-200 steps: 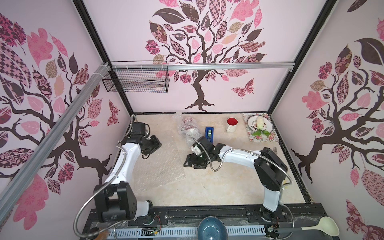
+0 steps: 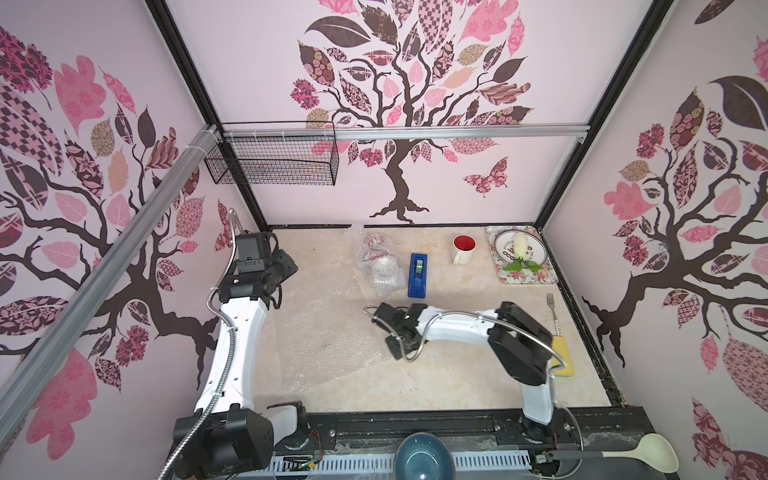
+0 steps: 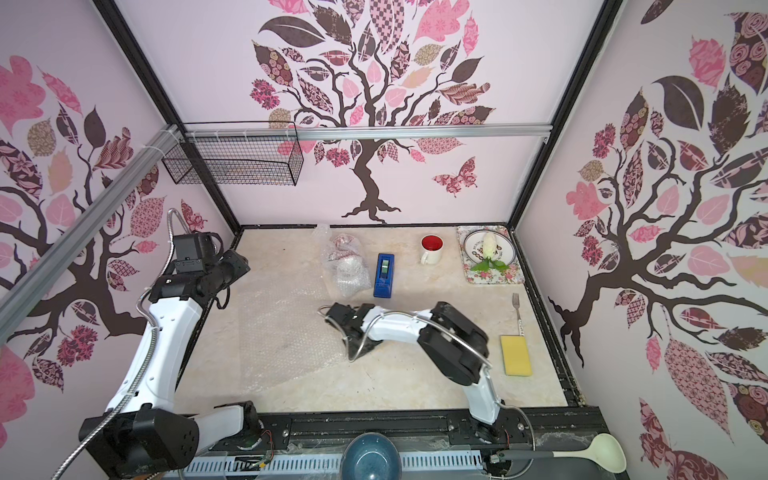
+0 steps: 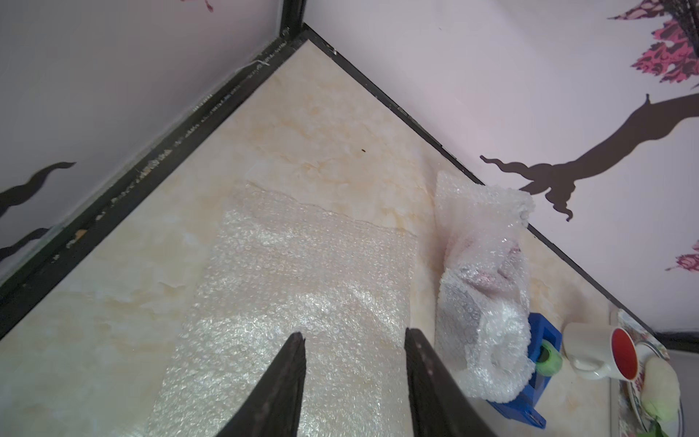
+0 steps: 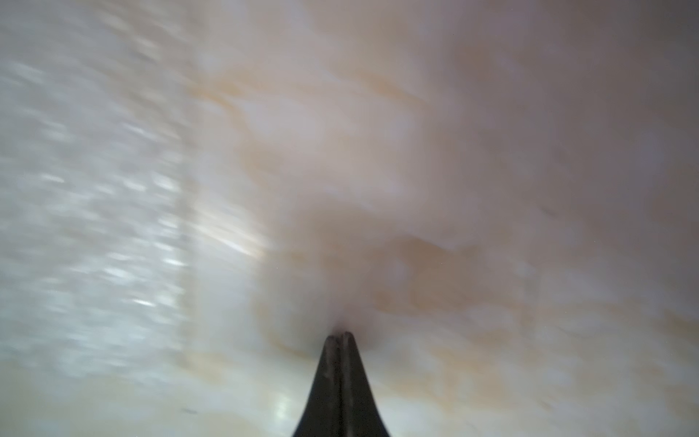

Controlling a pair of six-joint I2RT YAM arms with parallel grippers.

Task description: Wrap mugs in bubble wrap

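A flat sheet of bubble wrap (image 2: 324, 344) lies on the left half of the table. Behind its right side rests a lumpy bubble-wrapped bundle (image 4: 486, 306) with pink showing through. The white mug with red inside (image 2: 463, 249) stands upright, unwrapped, at the back. My left gripper hangs above the sheet's far left side, fingers apart and nothing between them. Low over the table, my right gripper is shut, with nothing visible between its fingertips. In the right wrist view the sheet's edge runs left of those tips, over blurred bare table.
A blue tape dispenser (image 2: 417, 276) stands between bundle and mug. A plate with a white flower (image 2: 520, 248) sits on a floral tray (image 2: 544, 273) at the back right. A yellow sponge (image 3: 515, 355) and a fork (image 3: 517, 308) lie right. The front middle is clear.
My left gripper moved back and left. The right one moved slightly right and toward the front. The sheet seems shifted a little to the right.
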